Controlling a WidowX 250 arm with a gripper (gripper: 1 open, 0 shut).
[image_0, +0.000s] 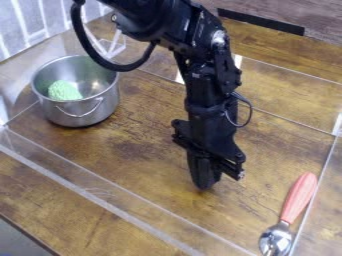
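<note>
My black gripper (207, 172) is low over the wooden table at the centre of the camera view, its fingertips drawn together and shut, with nothing seen between them. To its right lies an ice-cream scoop (293, 210) with a pink handle and a metal head. A steel pot (94, 100) with a pale green object (63, 91) inside stands at the upper left.
The wooden table (120, 180) is clear to the left of and below the gripper. Thin pale lines cross it. My arm and its cable cover part of the upper middle of the view.
</note>
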